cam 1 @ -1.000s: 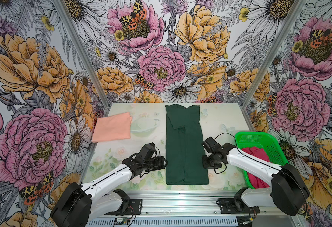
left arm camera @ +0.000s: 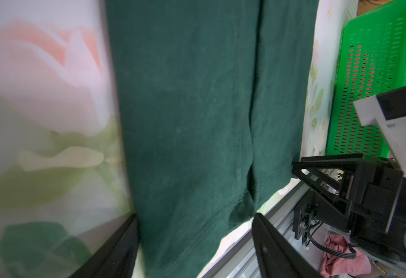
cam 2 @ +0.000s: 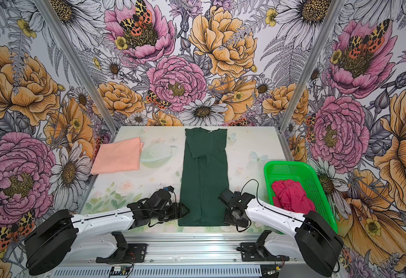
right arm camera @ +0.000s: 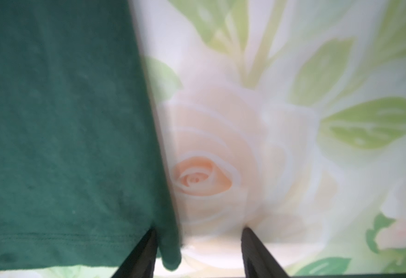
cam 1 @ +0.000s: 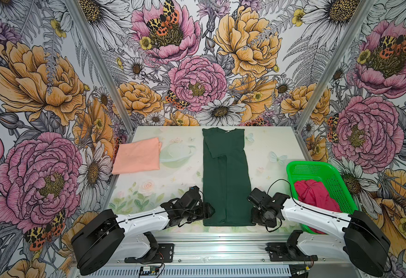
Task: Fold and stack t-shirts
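Note:
A dark green T-shirt [cam 1: 225,180] lies as a long folded strip down the table's middle, sleeve folded inward at the far end. My left gripper is open at the strip's near left edge, its fingers low over the hem end. My right gripper is open at the near right corner, its fingers either side of the cloth's edge, low on the table. A salmon folded shirt [cam 1: 136,155] lies flat at the back left.
A green basket [cam 2: 323,203] with crumpled red cloth [cam 2: 291,197] stands at the right edge of the table [cam 2: 254,143]. The table is clear between the salmon shirt and the green one.
The shirt looks unchanged.

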